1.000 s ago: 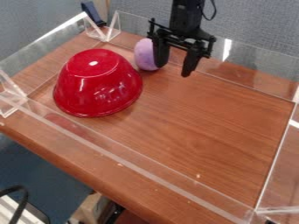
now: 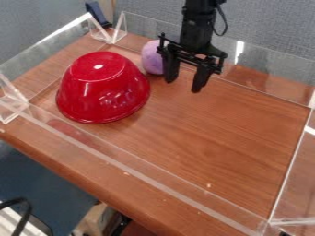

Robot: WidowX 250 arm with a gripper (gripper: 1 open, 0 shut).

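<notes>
My black gripper [image 2: 185, 70] hangs at the back middle of the wooden surface, its two fingers spread apart with nothing visible between them. Just left of it, partly behind it, a purple round object [image 2: 153, 57] rests near the back wall. A large red bowl [image 2: 101, 88] sits upside down on the left, in front of the purple object.
Clear plastic walls [image 2: 282, 87] border the wooden surface [image 2: 222, 147], whose middle, front and right are empty. A dark blue item [image 2: 96, 14] is at the back left, outside. A cable and pale boxes lie below at the front left.
My gripper has shifted slightly right and forward, a little away from the purple object. The bowl has not visibly moved.
</notes>
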